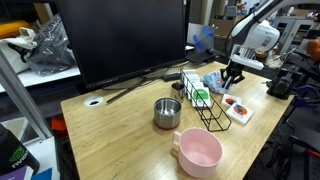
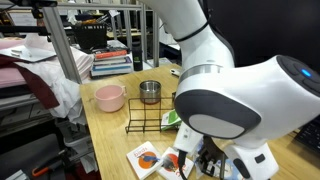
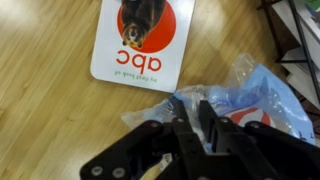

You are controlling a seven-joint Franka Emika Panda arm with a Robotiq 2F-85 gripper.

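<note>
A crumpled clear plastic bag with blue and red print [image 3: 262,100] lies on the wooden table, beyond the wire rack in exterior view 1. My gripper is over the bag's near edge in the wrist view, shut on a fold of its clear plastic. The fingers partly cover the spot where they meet the bag. In exterior view 2 the white arm [image 2: 225,100] hides part of the gripper and much of the bag.
An "abc" picture card [image 3: 137,70] lies beside the bag. A black wire rack [image 1: 207,112] holds upright packets near the bag. Farther off stand a metal pot [image 1: 167,113] and a pink bowl [image 1: 198,153]. The table's left part is clear.
</note>
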